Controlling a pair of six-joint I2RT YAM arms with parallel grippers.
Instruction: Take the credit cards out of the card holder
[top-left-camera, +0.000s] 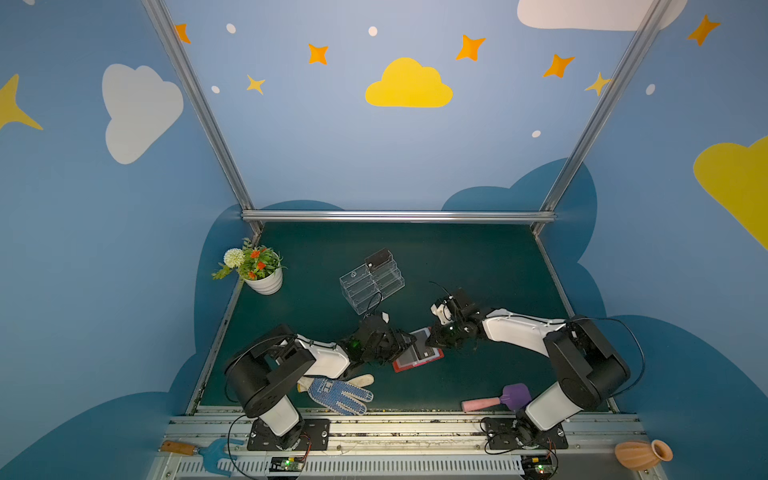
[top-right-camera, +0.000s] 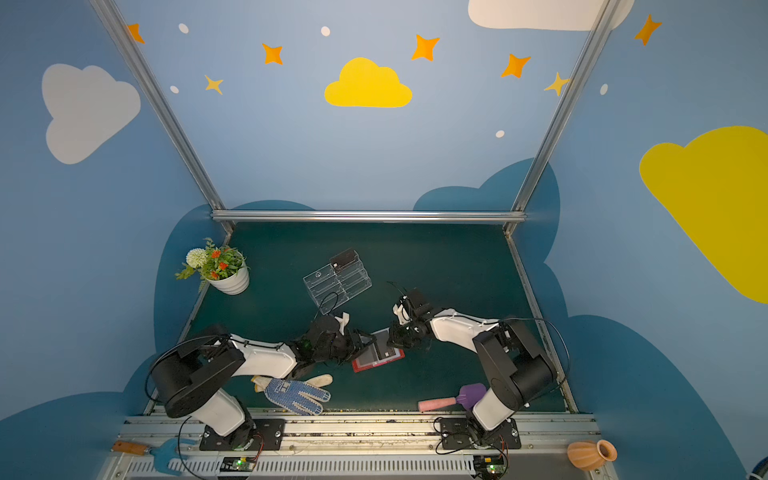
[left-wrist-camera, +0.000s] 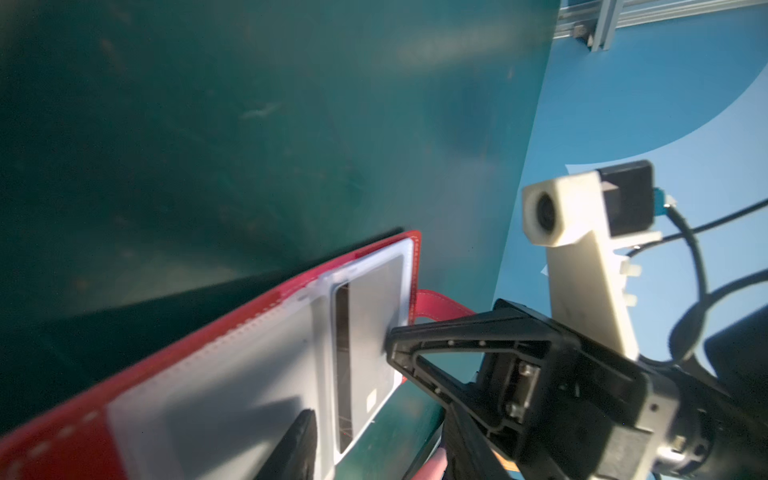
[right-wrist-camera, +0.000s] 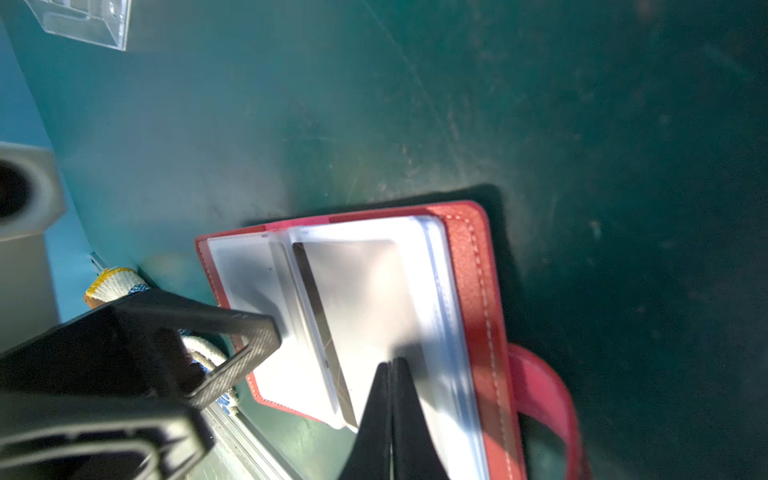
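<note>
The red card holder (top-left-camera: 404, 364) lies open at the front middle of the green table, clear sleeves showing a card with a dark stripe (left-wrist-camera: 368, 336). My left gripper is over the holder's left side, its fingertips low at the sleeves with a gap between them, part open. My right gripper is shut, its fingertips resting on or just over the card in the right sleeve, nothing visible between them.
A clear compartment tray (top-left-camera: 361, 285) with a dark item stands behind; a potted plant (top-left-camera: 264, 278) is back left. A glove (top-left-camera: 336, 393) and a purple scoop (top-left-camera: 516, 396) lie in front. The back right is clear.
</note>
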